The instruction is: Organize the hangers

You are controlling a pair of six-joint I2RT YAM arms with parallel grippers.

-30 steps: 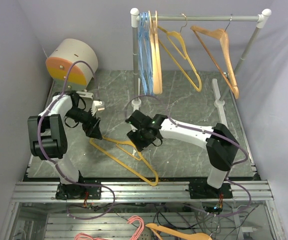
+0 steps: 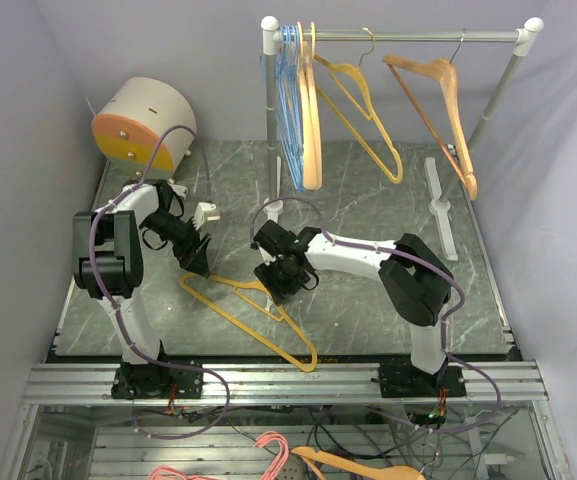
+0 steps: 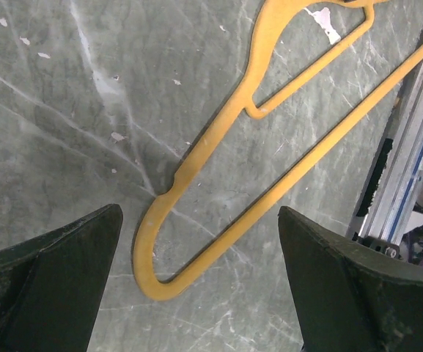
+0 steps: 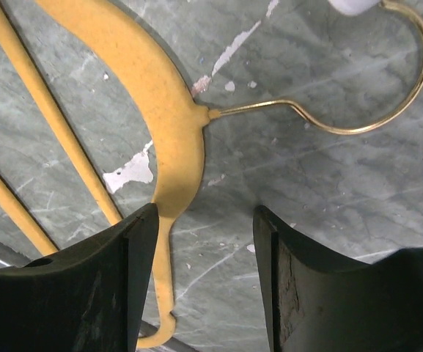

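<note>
A yellow hanger [image 2: 236,322] lies flat on the grey marble table, its brass hook [image 4: 350,129] showing in the right wrist view. My left gripper [image 2: 196,260] hovers open over the hanger's left end, whose curved tip lies between and beyond the fingers in the left wrist view. My right gripper [image 2: 276,282] is open at the hanger's neck; in the right wrist view its left finger is at the edge of the yellow wood, with bare table between the two fingers.
A rail [image 2: 418,36] at the back holds blue, pale wooden, yellow and brown hangers. A cream drum [image 2: 152,112] with an orange face stands back left. More hangers [image 2: 358,466] lie below the front edge. The right of the table is mostly clear.
Both arms have shifted slightly, their grippers staying near the hanger. The bunched hangers on the rail have swung. The yellow hanger on the table has not visibly moved.
</note>
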